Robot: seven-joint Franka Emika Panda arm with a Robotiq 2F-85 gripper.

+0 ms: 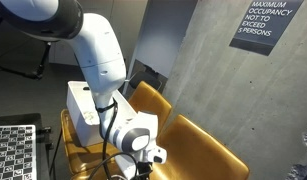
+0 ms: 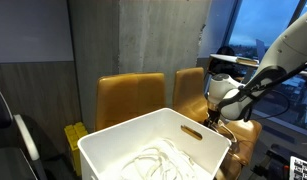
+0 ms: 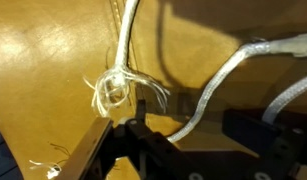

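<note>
A white rope curves across the tan seat in the wrist view, passing through the gap between the fingers of my gripper. The fingers stand apart, and the rope does not look clamped. One frayed rope end lies left of the fingers. At the right edge, another length of rope runs behind the dark right finger. In exterior view 1 my gripper is low over the leather seat, its fingers cut off by the lower edge of the picture.
A white box holding loose coils of white rope stands beside the arm. Tan leather chairs line the grey wall. A checkered board is at the left in exterior view 1.
</note>
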